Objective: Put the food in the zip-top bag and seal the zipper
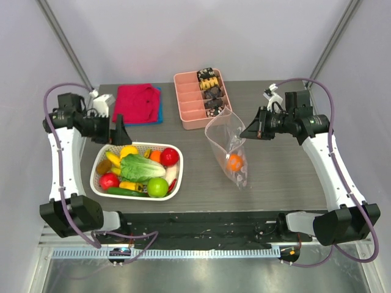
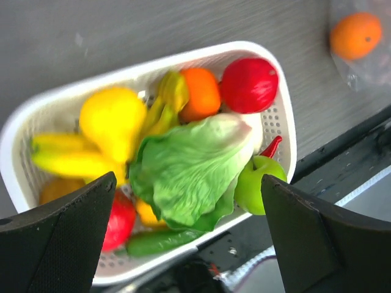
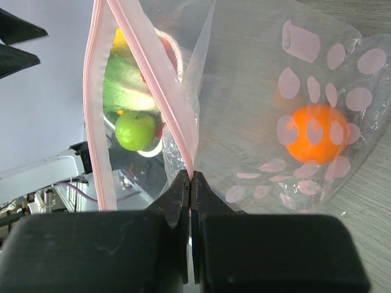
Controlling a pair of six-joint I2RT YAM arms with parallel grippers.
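Note:
A clear zip top bag (image 1: 223,140) stands open-mouthed, an orange (image 1: 234,162) inside it. My right gripper is shut on the bag's pink zipper edge, at its upper right in the top view. My left gripper (image 1: 113,133) is open above the white basket (image 1: 95,177) of food, which holds lettuce (image 2: 189,171), a green apple (image 2: 256,189), red fruit (image 2: 249,85), a yellow pear (image 2: 113,122), bananas (image 2: 70,159), a cucumber (image 2: 159,243) and a chilli (image 2: 272,148), among others.
A pink compartment box (image 1: 189,104) with dark items stands at the back centre, beside a red cloth (image 1: 137,101) on a blue one. The table is bare right of the bag and between basket and box.

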